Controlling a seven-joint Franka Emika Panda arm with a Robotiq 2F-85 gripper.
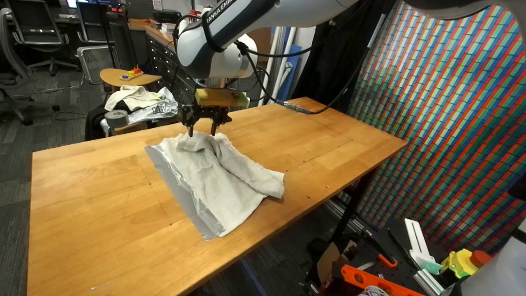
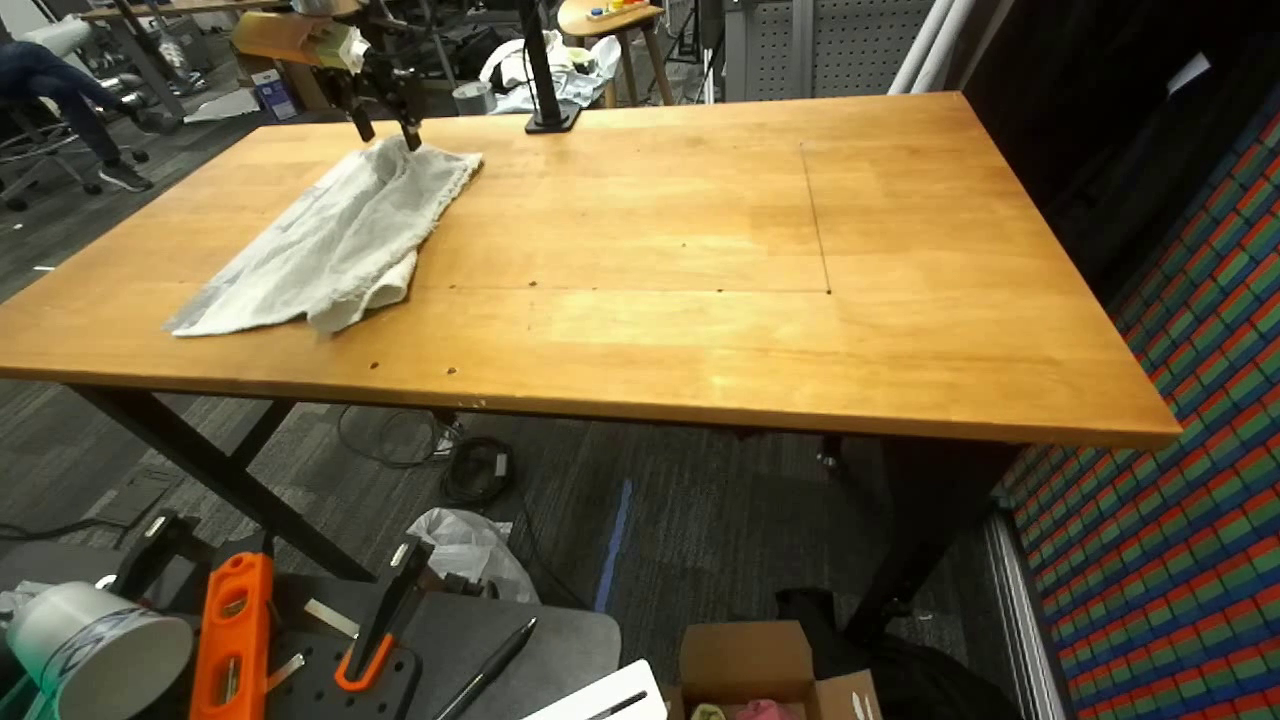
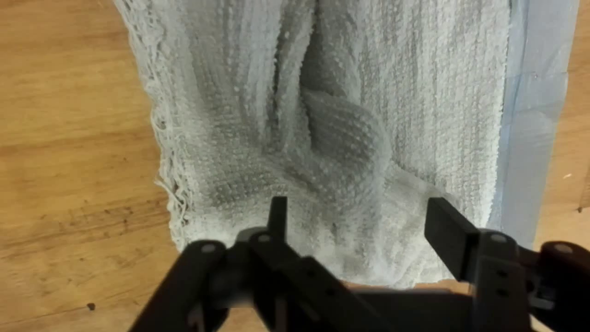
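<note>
A pale grey-white towel (image 1: 222,182) lies rumpled on the wooden table, with a raised fold near its far end. Under one side of it shows a strip of silver tape or foil (image 1: 185,195). Just above the towel's far end is my gripper (image 1: 202,134), its two fingers spread apart. In the wrist view the towel (image 3: 332,155) lies beneath the fingers (image 3: 278,218), its crumpled ridge between them and no cloth visibly pinched. From the other side, the gripper (image 2: 390,144) hovers over the towel's (image 2: 348,240) far end.
Most of the wooden table (image 2: 684,240) is bare. A black post base (image 2: 553,119) stands at its back edge. Beyond that edge are a roll of tape (image 1: 117,118) and a cloth pile (image 1: 140,98).
</note>
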